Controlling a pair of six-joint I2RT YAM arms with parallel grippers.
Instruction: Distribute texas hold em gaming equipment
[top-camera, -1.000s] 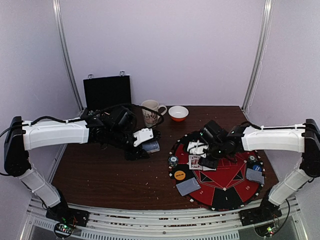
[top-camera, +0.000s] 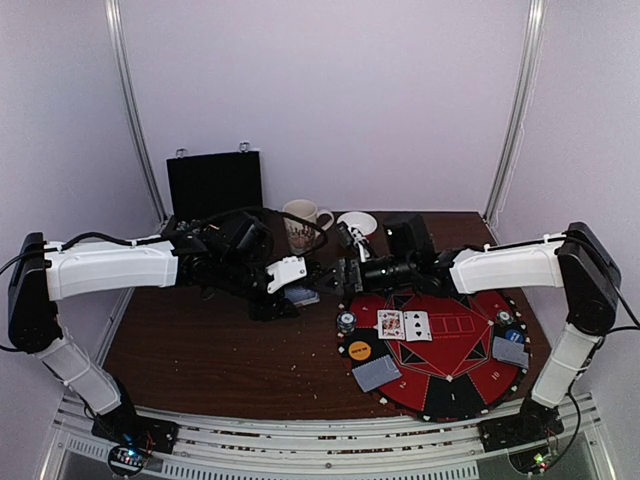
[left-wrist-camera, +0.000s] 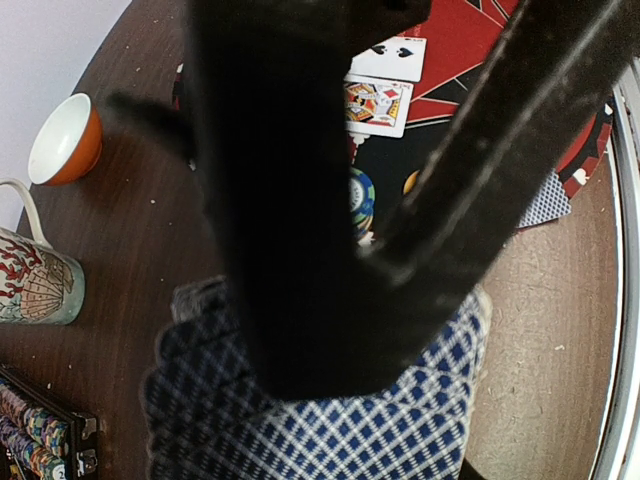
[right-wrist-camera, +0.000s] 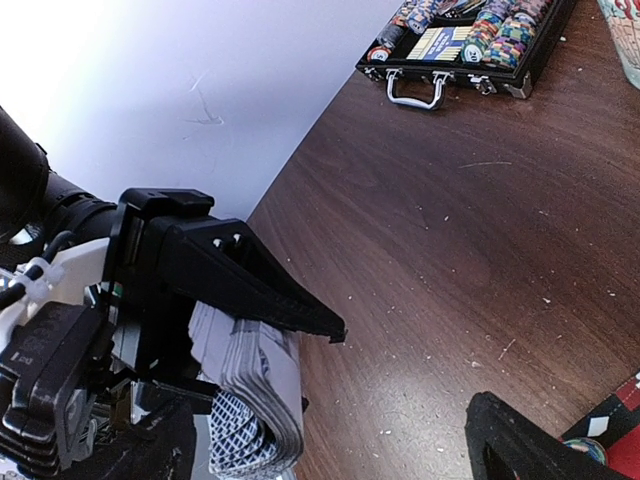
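A fanned deck of blue-backed cards (top-camera: 302, 297) is clamped in my left gripper (top-camera: 308, 274), left of the round mat. In the right wrist view, a black left finger (right-wrist-camera: 260, 285) lies along the deck (right-wrist-camera: 262, 400), whose edges are slightly spread. My right gripper (top-camera: 338, 276) is open just right of the deck, its dark fingers (right-wrist-camera: 510, 440) blurred and nothing between them. Large dark parts of the right arm cover the middle of the left wrist view, above the deck (left-wrist-camera: 320, 440). Two face-up cards (top-camera: 404, 325) rest side by side on the red mat (top-camera: 450, 355).
Face-down cards (top-camera: 377, 373) lie at the mat's near left and right. Chips (top-camera: 346, 321) stand at its left edge. A mug (top-camera: 301, 228) and a bowl (top-camera: 357, 221) are behind; the open chip case (right-wrist-camera: 460, 50) is back left. Front-left table is clear.
From over the face-up cards, my right gripper has risen and swung left, up to the deck. The left arm holds still with the deck. Both face-up cards are now uncovered.
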